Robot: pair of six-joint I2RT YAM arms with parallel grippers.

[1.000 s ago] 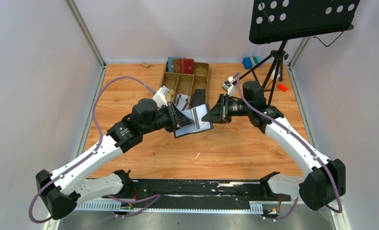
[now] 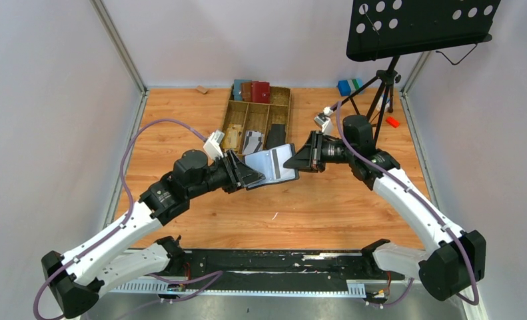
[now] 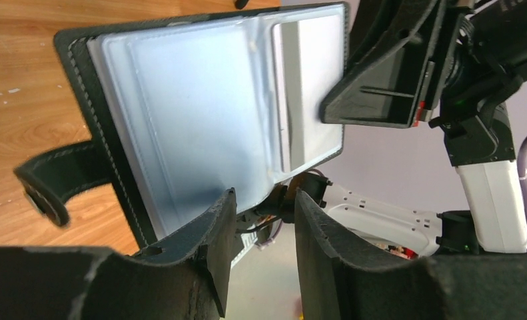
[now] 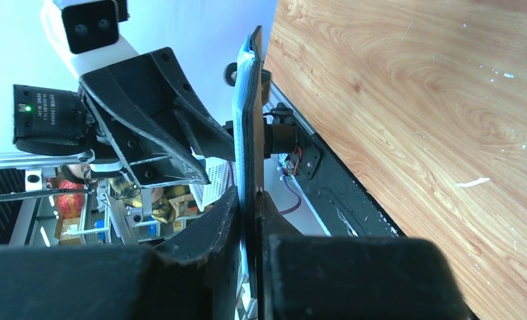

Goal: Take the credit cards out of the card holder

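An open card holder (image 2: 264, 163), black with translucent sleeves and a loose strap, is held upright-edged in the air by my right gripper, which is shut on its side, as the right wrist view shows. My left gripper is at the holder's lower edge, fingertips part open and close to the sleeves; I see nothing clearly held between them. Whether cards sit inside the translucent sleeves is not clear.
A wooden tray (image 2: 231, 107) with several card holders and other items stands at the back. A black music stand (image 2: 414, 37) and small blue and red objects are at the back right. The front of the table (image 2: 280, 220) is clear.
My left gripper has pulled slightly back and down-left from where it was a second ago. The right gripper and card holder have shifted slightly right.
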